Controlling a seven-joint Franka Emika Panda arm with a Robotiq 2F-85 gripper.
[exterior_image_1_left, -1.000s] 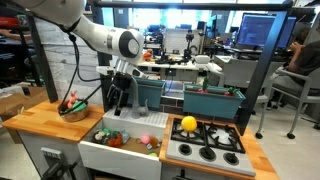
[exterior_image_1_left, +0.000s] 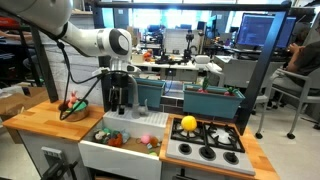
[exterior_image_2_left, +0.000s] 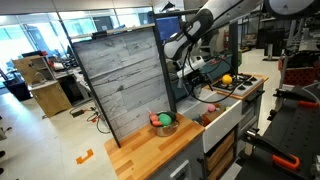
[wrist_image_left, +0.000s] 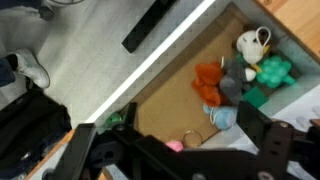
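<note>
My gripper (exterior_image_1_left: 120, 107) hangs pointing down above the back of a pulled-out white drawer (exterior_image_1_left: 118, 161). In the wrist view its two dark fingers stand wide apart, so the gripper is open, with no object between them. Below it the drawer holds several small soft toys: an orange one (wrist_image_left: 208, 82), a white one (wrist_image_left: 251, 45), a green one (wrist_image_left: 274, 71) and a light blue one (wrist_image_left: 224, 117). A pink item (wrist_image_left: 174, 145) shows just past the gripper, partly hidden by it.
Left of the drawer, a pot (exterior_image_1_left: 74, 112) with colourful items stands on a wooden counter (exterior_image_1_left: 40, 120). To the right is a stove (exterior_image_1_left: 206, 153) with a yellow ball (exterior_image_1_left: 189, 123) on it. Teal bins (exterior_image_1_left: 211, 103) line the back.
The arm's white upper joint has shifted a little to the left, and the gripper has moved slightly left with it. A cable loop now shows more to the left. The toys look unmoved.
</note>
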